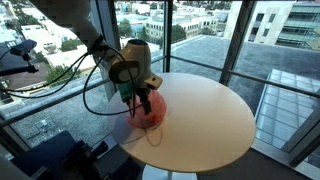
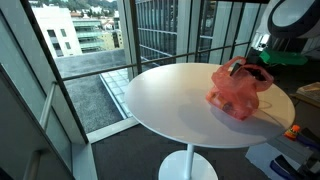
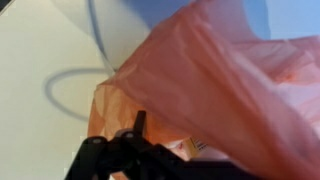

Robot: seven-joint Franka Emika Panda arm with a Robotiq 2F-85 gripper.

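Note:
A crumpled red-pink plastic bag [image 1: 150, 112] stands on the round white table near the arm's side. In the second exterior view the bag [image 2: 238, 92] rises in a loose bundle, its top edge up against my gripper [image 2: 250, 68]. My gripper [image 1: 146, 92] is open, low over the bag. From the wrist, the bag [image 3: 215, 75] fills the right of the view and covers much of the fingers; one dark finger [image 3: 138, 128] shows against it. What lies inside the bag is mostly hidden.
The white tabletop [image 1: 205, 115] is bare to the right of the bag. A thin cable [image 1: 98, 152] hangs by the table's near left edge. Tall windows [image 1: 200, 40] stand behind the table.

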